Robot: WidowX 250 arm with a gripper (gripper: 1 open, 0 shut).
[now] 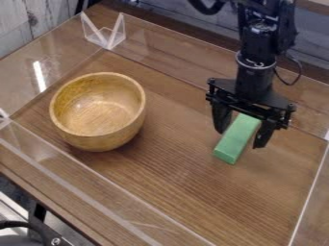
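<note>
My black gripper [241, 120] reaches down from the top right, standing open over a light green block [233, 146] that lies on the wooden table. Its fingers are spread at either side of the block's upper end; whether they touch it I cannot tell. A yellow wooden bowl [98, 110] sits to the left, well apart from the gripper.
The table's bare surface [154, 192] is clear in front and in the middle. A clear plastic object [103, 34] stands at the back left. The table's edge runs along the left side.
</note>
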